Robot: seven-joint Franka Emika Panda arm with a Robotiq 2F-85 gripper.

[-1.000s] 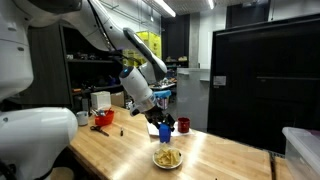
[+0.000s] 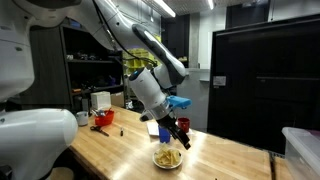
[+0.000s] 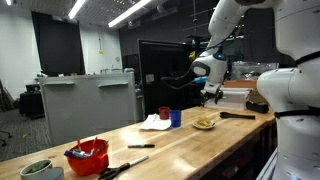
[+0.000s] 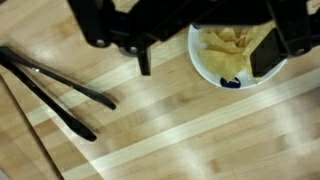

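Note:
My gripper (image 2: 176, 138) hangs low over the table, just above a white plate of yellow chips (image 2: 167, 158). In the wrist view the gripper is open, its two dark fingers far apart. The plate's chips (image 4: 228, 50) lie to the right between them, and the right finger (image 4: 265, 57) covers part of the plate. Bare table shows beside the left finger (image 4: 145, 60). Nothing appears to be held. From the other side, the gripper (image 3: 207, 102) hangs over the far side of the plate of chips (image 3: 203, 123).
A blue cup (image 3: 175, 118) and a red mug (image 3: 164, 113) stand beside a white cloth (image 3: 154, 123). Black tongs (image 4: 60, 85) lie on the table. A red basket (image 3: 87, 157) of utensils sits at one end. Much of the wooden table is clear.
My gripper is farther right in exterior view 1 than a second ago, and lower, nearer the plate of chips. The blue cup, mug and plate have stayed where they were.

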